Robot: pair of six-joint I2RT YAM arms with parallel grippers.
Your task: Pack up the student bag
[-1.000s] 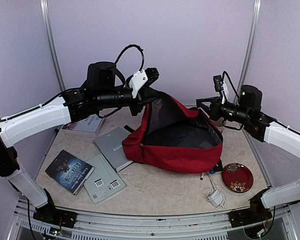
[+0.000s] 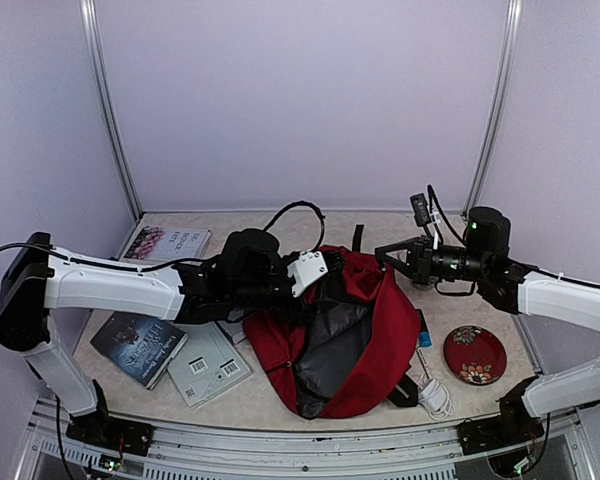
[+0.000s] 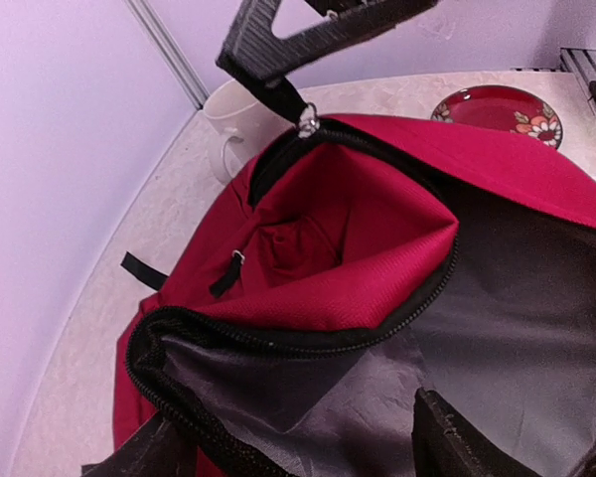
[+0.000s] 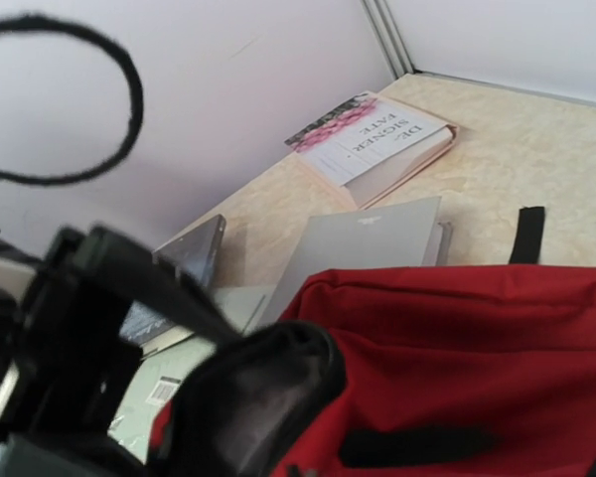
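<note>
The red student bag (image 2: 385,345) lies with its mouth toward the front, and its grey lining (image 2: 335,345) shows. In the left wrist view its black zipper edge (image 3: 338,343) runs across the middle. My left gripper is at the bag's opening, its fingers (image 3: 447,437) spread apart, with the bag's edge passing close by the left one. At the upper right corner of the bag, my right gripper (image 2: 382,257) is shut on the fabric edge, and the left wrist view shows that pinch. The bag's inside is partly hidden by the left arm.
On the left lie a dark blue book (image 2: 138,346), a pale green case (image 2: 208,364) and a pink-flowered book (image 4: 377,139). A grey notebook (image 4: 363,238) is beside the bag. A red plate (image 2: 475,355), white cable (image 2: 435,398) and white mug (image 3: 243,114) stand right.
The bag came down and forward, its mouth tipping toward the front. My left gripper has lowered with it and now stands open. The right gripper lowered slightly, still on the edge.
</note>
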